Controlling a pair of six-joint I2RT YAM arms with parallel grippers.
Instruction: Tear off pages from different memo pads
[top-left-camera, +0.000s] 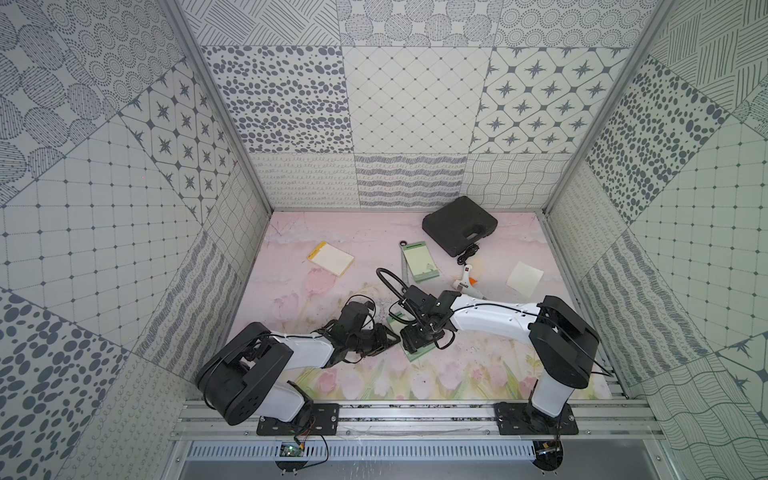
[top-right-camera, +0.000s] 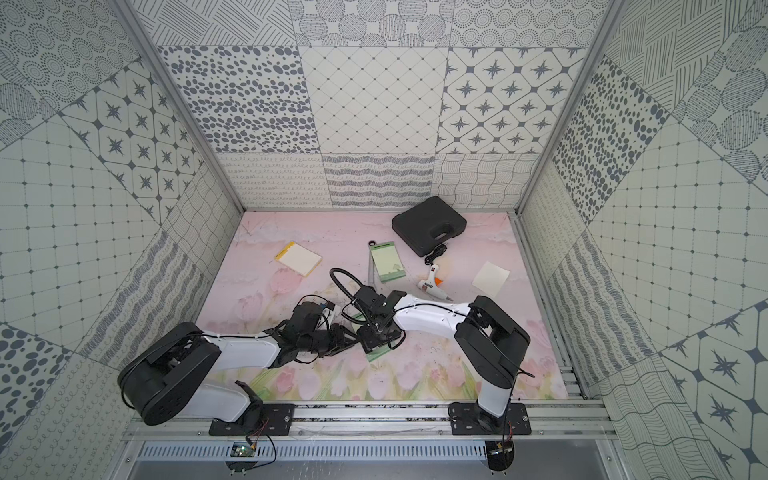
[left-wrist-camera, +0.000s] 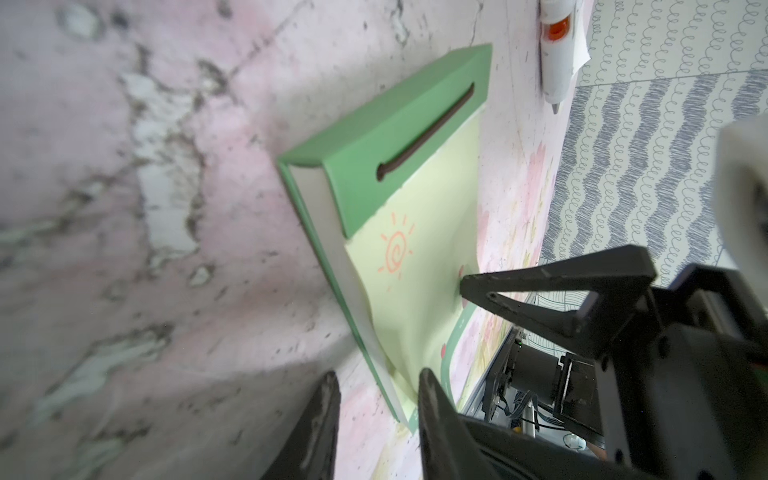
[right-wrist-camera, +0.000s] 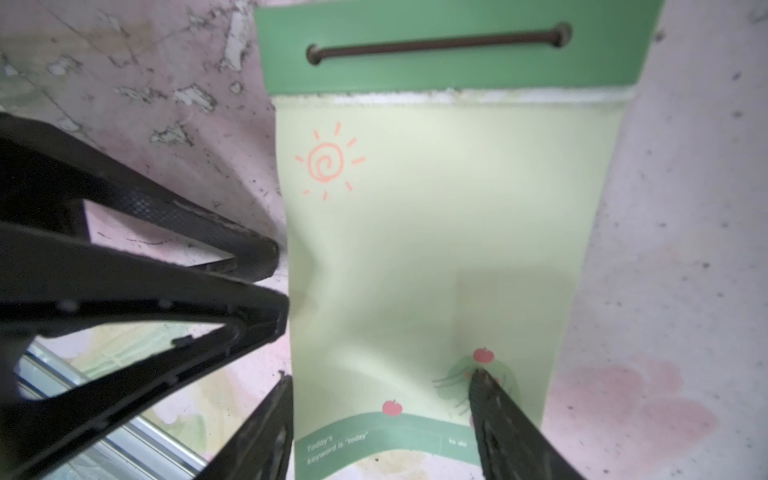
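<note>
A green memo pad (left-wrist-camera: 412, 200) with a dark cord through its header lies on the table, partly covered by the arms in the top views. My left gripper is at its left side, fingers apart around the lower edge region. My right gripper is over the pad's lower end with fingers apart, near the printed apples. The page looks slightly wavy. A second green pad (top-left-camera: 420, 260) and a yellow-topped pad (top-left-camera: 330, 258) lie farther back.
A black case (top-left-camera: 458, 224), a glue gun (top-left-camera: 465, 278) and a loose pale sheet (top-left-camera: 525, 278) lie back right. A grey tool (top-right-camera: 370, 264) lies beside the rear green pad. The back left has the yellow-topped pad on it.
</note>
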